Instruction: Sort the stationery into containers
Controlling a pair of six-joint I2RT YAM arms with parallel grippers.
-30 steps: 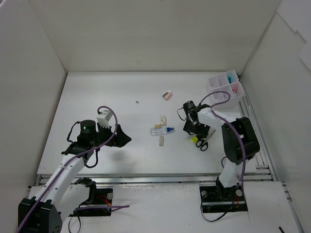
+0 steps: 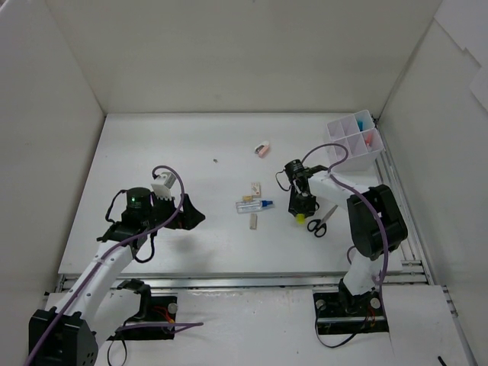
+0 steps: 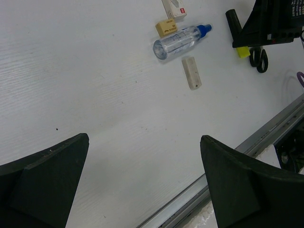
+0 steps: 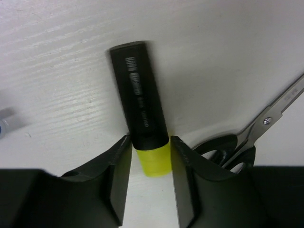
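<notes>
A black marker with a yellow end lies on the table beneath my right gripper, whose fingertips are parted on either side of it near the yellow band; contact is unclear. Black-handled scissors lie just right of it. Left of these are a clear bottle with blue cap, a small tan block, a white box and a pale bar. A pink-and-white item lies further back. My left gripper is open and empty above the bare table.
A white compartment container with some coloured items inside stands at the back right. The table's left half is clear apart from my left arm and a tiny dark speck. The front edge has a metal rail.
The right arm has shifted slightly left. The left arm stays where it was.
</notes>
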